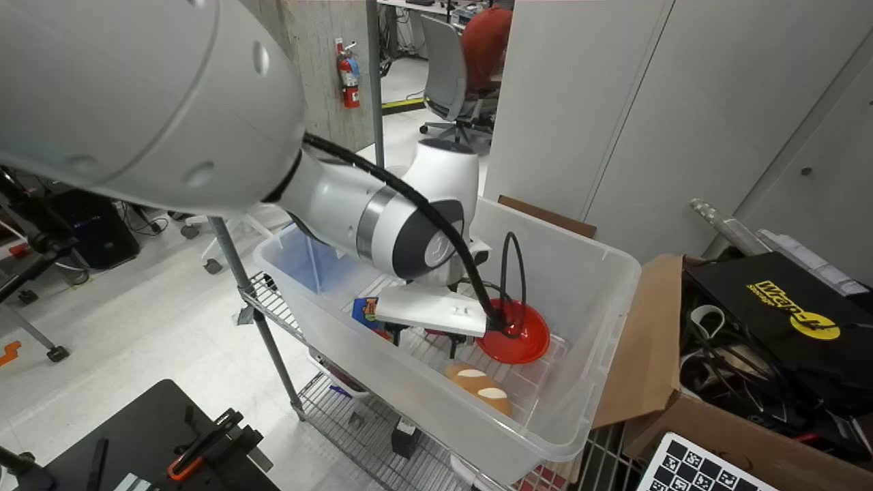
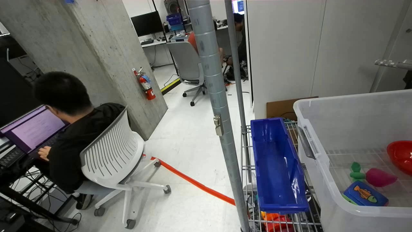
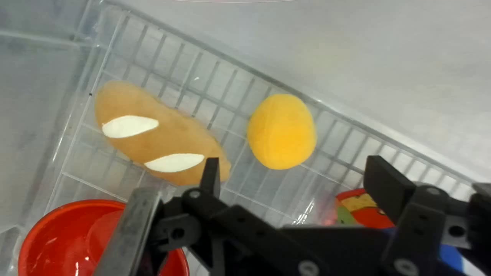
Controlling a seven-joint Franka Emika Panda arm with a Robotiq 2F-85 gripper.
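My gripper is open, with its black fingers (image 3: pixel 212 177) wide apart and nothing held between them. Beyond the gap, a plush yellow ball-like toy (image 3: pixel 281 132) rests on the clear bin's floor. Left of it lies a tan bread-shaped toy (image 3: pixel 156 133) with two white marks. A red bowl (image 3: pixel 69 237) sits at the wrist view's lower left, partly hidden by the gripper. In exterior view 1 the gripper hangs inside the clear bin (image 1: pixel 593 327), left of the red bowl (image 1: pixel 524 337); the bread toy (image 1: pixel 481 387) lies near the front wall.
A blue fish-picture toy (image 2: pixel 365 193) and a pink toy with green parts (image 2: pixel 380 177) lie in the bin. Outside it stand an empty blue tray (image 2: pixel 276 166) and an open cardboard box (image 1: pixel 642 339). The bin's tall walls surround the gripper.
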